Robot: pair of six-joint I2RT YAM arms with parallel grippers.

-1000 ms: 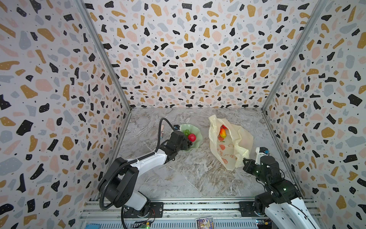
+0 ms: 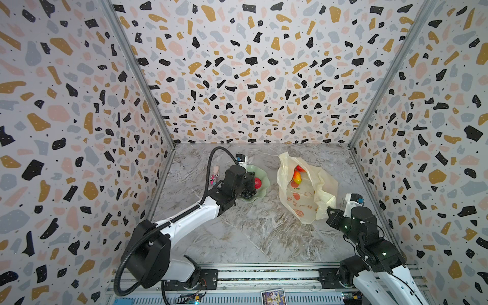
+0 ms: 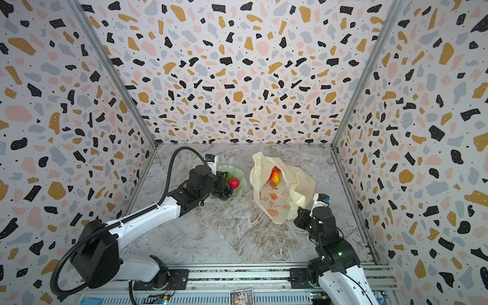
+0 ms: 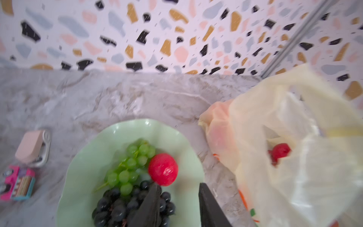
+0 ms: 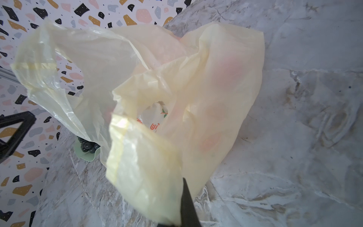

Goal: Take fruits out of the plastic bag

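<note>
A cream plastic bag (image 2: 307, 203) lies on the table with its mouth open and a red-yellow fruit (image 2: 297, 176) inside. Left of it, a pale green bowl (image 4: 87, 158) holds green grapes (image 4: 130, 163), dark grapes (image 4: 118, 211) and a red round fruit (image 4: 162, 169). My left gripper is over the bowl with its fingers apart, nothing visible between them. My right gripper is shut on the near edge of the bag, at its right side in the top views.
A pink-and-white object (image 4: 29, 145) and a small colourful toy (image 4: 19, 183) sit left of the bowl. Bare marble table (image 2: 259, 233) lies in front of the bowl and bag. Patterned walls enclose the back and sides.
My left gripper has risen above the bowl since a second ago. My right gripper has edged up and right with the bag's edge.
</note>
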